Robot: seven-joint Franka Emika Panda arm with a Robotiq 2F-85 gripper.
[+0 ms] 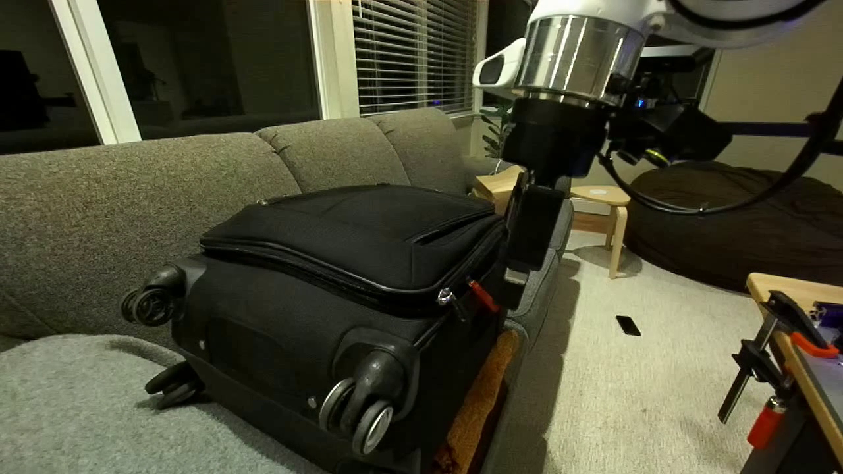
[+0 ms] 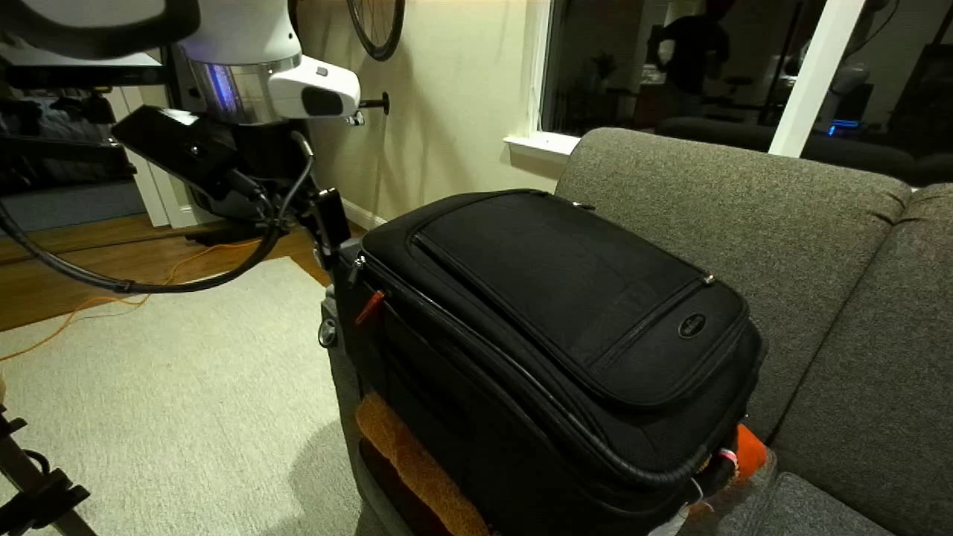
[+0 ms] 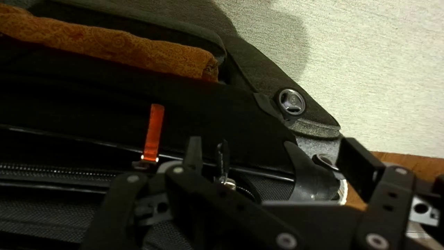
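Observation:
A black soft-sided suitcase (image 1: pixel 355 237) lies flat on the sofa, wheels toward the viewer in exterior view 1. A red pull tab (image 3: pixel 153 131) and a black zipper pull (image 3: pixel 223 160) with a metal slider are on its zipper, near a wheeled corner. My gripper is open above this corner. Seen in the wrist view, the zipper pull lies across the span between the fingers, nearer the left one, and the red tab lies outside that finger. Exterior view 2 has the gripper at the suitcase's far-left corner; its fingertips are partly hidden there. Contact cannot be told.
The grey sofa's backrest (image 2: pixel 715 179) rises behind the suitcase. An orange patterned cloth (image 3: pixel 125 48) is tucked along the suitcase's side. Beyond the sofa edge is open carpet (image 1: pixel 624 395) with a phone (image 1: pixel 628 325). A table with a clamp (image 1: pixel 770 355) stands at right.

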